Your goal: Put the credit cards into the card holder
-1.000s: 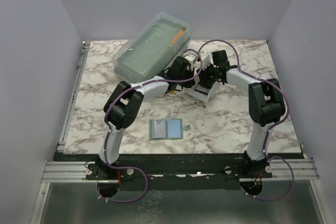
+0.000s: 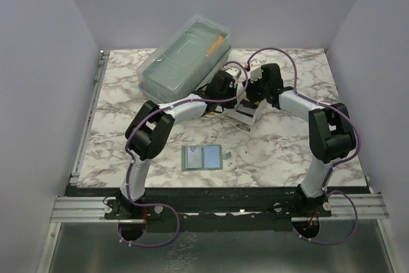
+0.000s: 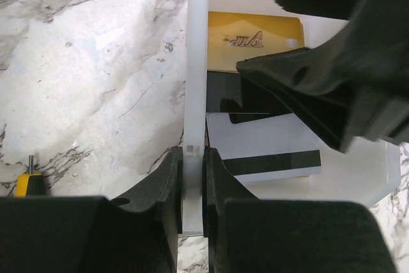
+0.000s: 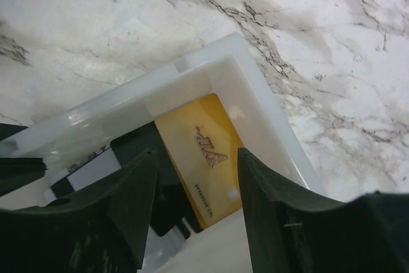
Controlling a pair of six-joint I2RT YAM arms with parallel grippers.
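Observation:
Gold, black and white cards lie in a white open box in the top view. In the left wrist view the gold card point(image 3: 255, 39), the black card point(image 3: 223, 92) and the white card with a dark stripe point(image 3: 262, 145) lie side by side. My left gripper is shut on the wall of the white box point(image 3: 195, 68). My right gripper is part open over the gold card point(image 4: 198, 151), with no card visibly gripped. At the front of the table lies the open card holder point(image 2: 202, 157), a pale card in its left half.
A big clear lidded bin point(image 2: 185, 59) stands behind my left arm. A small yellow-and-black tool point(image 3: 30, 182) and a thin object point(image 2: 241, 127) lie near the white box. The table around the card holder is clear.
The right gripper drew back a little, uncovering more of the cards. My left gripper has barely moved.

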